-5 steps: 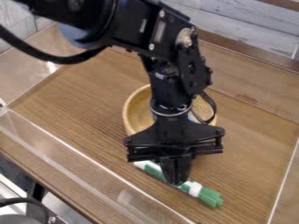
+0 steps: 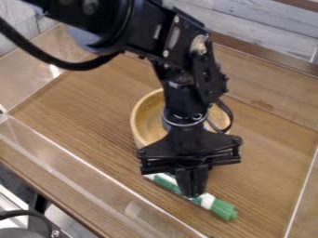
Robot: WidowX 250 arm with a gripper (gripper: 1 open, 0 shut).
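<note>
My black gripper points down from the arm at the centre, its fingertips just over a green and white marker that lies diagonally on the wooden surface. The fingers look closed together; whether they touch the marker cannot be told. A yellow bowl sits behind the gripper, largely hidden by the arm.
The wooden tray floor is clear to the left and right. Clear low walls edge it at the front left, and a back wall runs behind. Cables and a dark object lie outside at the lower left.
The arm and gripper have shifted very slightly; the marker and bowl look unmoved.
</note>
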